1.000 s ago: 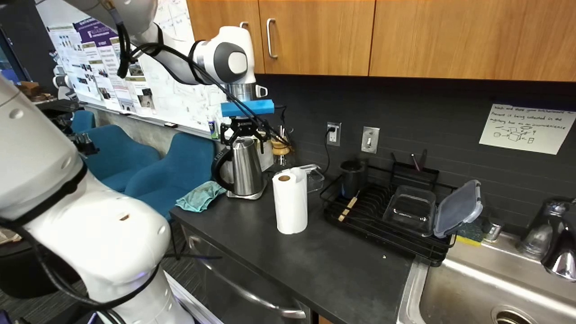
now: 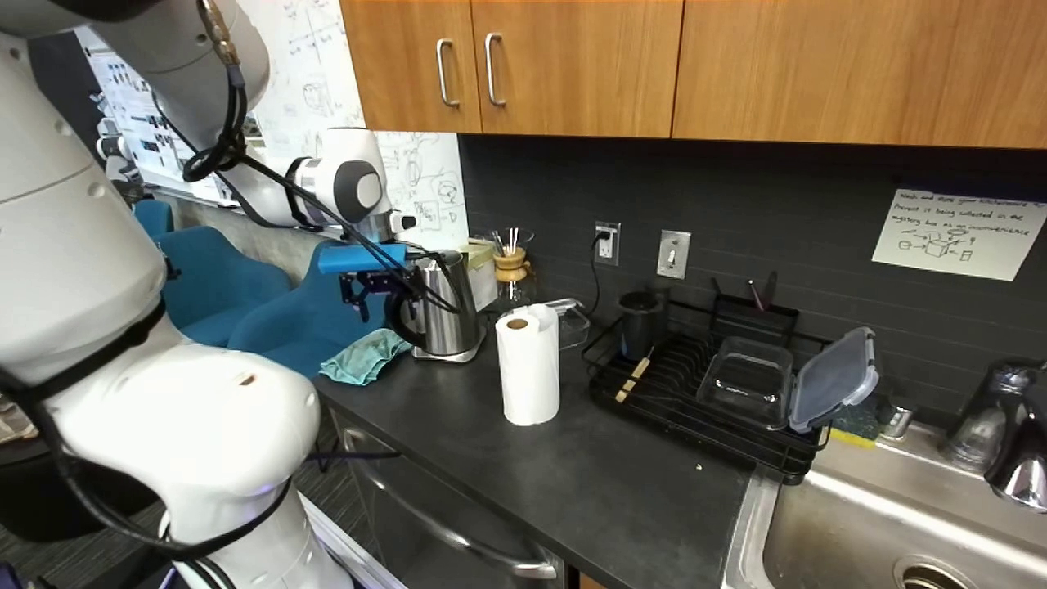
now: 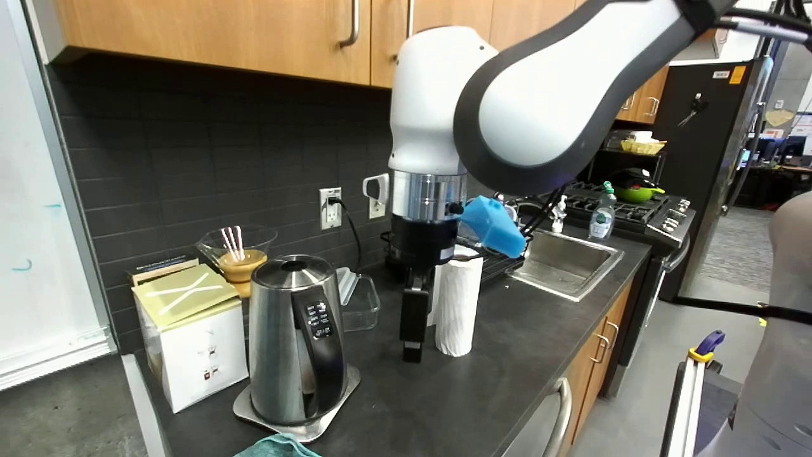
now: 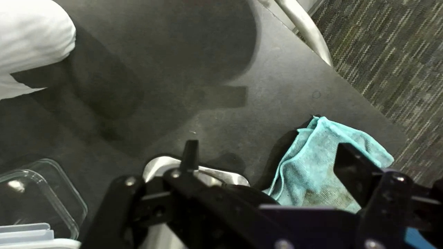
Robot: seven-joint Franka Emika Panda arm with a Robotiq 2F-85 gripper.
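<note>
My gripper is open, its two dark fingers wide apart with nothing held between them. In exterior view 2 the gripper (image 3: 412,346) points down, to the right of the silver kettle (image 3: 268,346) in the picture. The kettle stands upright on its base (image 3: 340,402), its black handle (image 3: 325,358) facing the counter's front side. From exterior view 1, the gripper (image 2: 373,286) overlaps the handle side of the kettle (image 2: 451,314). Gripper parts hide most of the kettle in the wrist view; contact with the handle cannot be made out.
A crumpled teal cloth (image 4: 311,170) lies near the counter's corner, close to the kettle. A paper towel roll (image 2: 527,368) stands farther along, with a clear glass container (image 3: 360,304) behind. Beside the kettle sits a white box (image 3: 199,350). Counter before the dish rack (image 2: 687,393) is clear.
In exterior view 1, my gripper has come down and to the left, from above the kettle to its handle side. The kettle, cloth and towel roll have stayed in place.
</note>
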